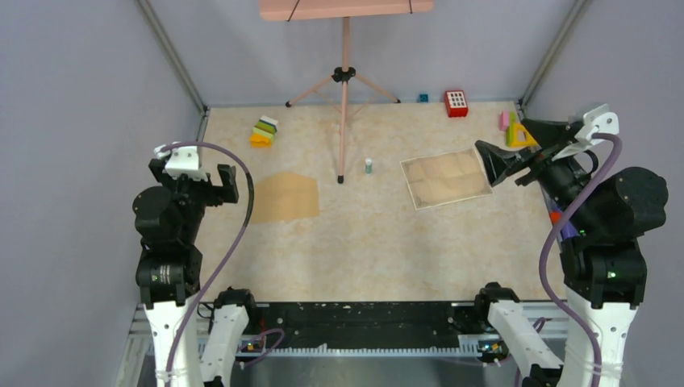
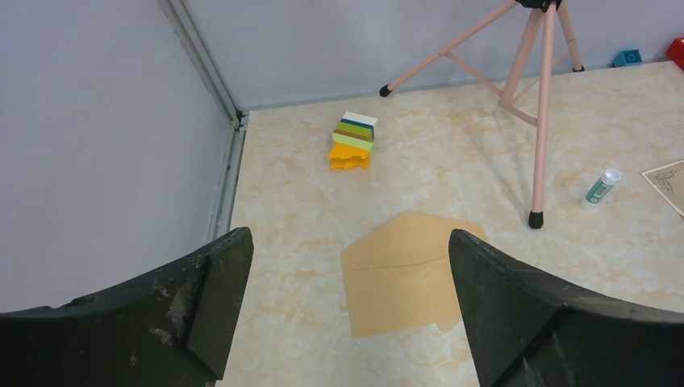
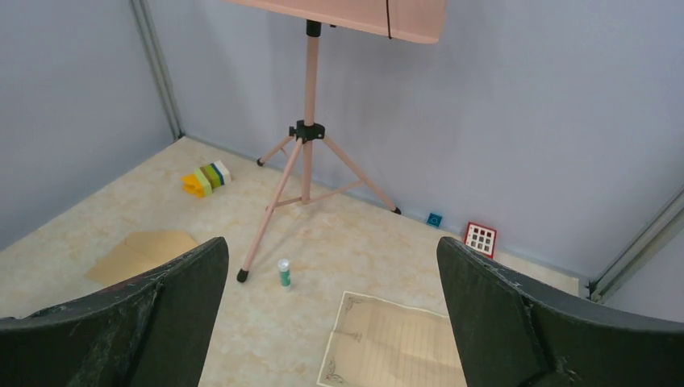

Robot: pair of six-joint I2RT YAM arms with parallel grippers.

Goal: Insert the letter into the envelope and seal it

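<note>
A tan envelope (image 1: 284, 197) lies flat on the left part of the table, its pointed flap spread toward the back; the left wrist view shows the envelope (image 2: 399, 294) with a crease below the flap. On the right half lies the letter (image 1: 446, 177), an aged beige sheet with a decorated border, apart from the envelope. My left gripper (image 1: 228, 184) is open above the table, left of the envelope. Raised over the right side, my right gripper (image 1: 502, 165) is open too, near the letter's right edge in the top view. Neither holds anything.
A small glue stick (image 1: 369, 165) stands mid-table beside the front leg of a pink tripod (image 1: 344, 121). Stacked coloured blocks (image 1: 263, 132) sit back left. A red box (image 1: 456, 103) and a blue cube (image 1: 423, 97) are at the back. The front middle is clear.
</note>
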